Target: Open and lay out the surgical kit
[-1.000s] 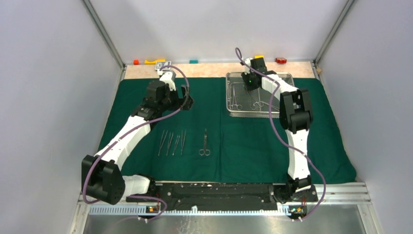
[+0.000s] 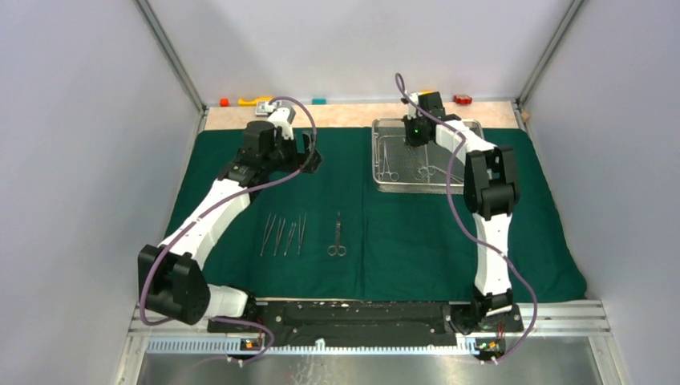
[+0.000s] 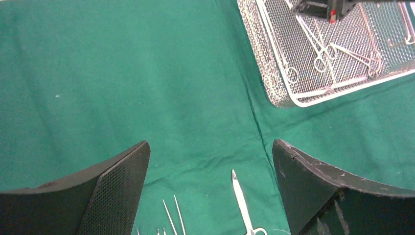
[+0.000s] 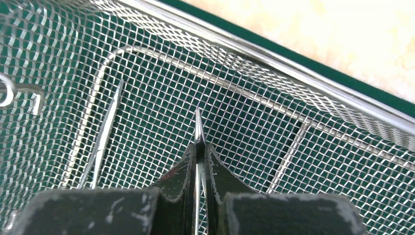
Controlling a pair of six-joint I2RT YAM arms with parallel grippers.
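Over the back left of the green cloth [image 2: 345,184], my left gripper [image 2: 309,152] stands open, its fingers [image 3: 122,181] wide apart and nothing between them. My right gripper is inside the wire mesh tray [image 2: 375,164], shut on a slim, pointed ringed instrument [image 4: 198,122] near its tip. Its finger rings [image 3: 319,64] show lower in the tray in the left wrist view. To its left in the tray lies another ringed instrument [image 4: 105,132]. Several tweezers [image 2: 280,237] lie in a row on the cloth, with scissors [image 2: 337,237] to their right.
The tray's raised mesh walls surround the right gripper. More instruments [image 3: 352,54] lie in the tray. Along the back ledge are a yellow item [image 2: 255,101] and a red item [image 2: 463,99]. The cloth in front of the tray is bare.
My right gripper has shifted slightly to the right inside the tray. The left gripper has moved a little up and to the right. The laid-out instruments have not moved.
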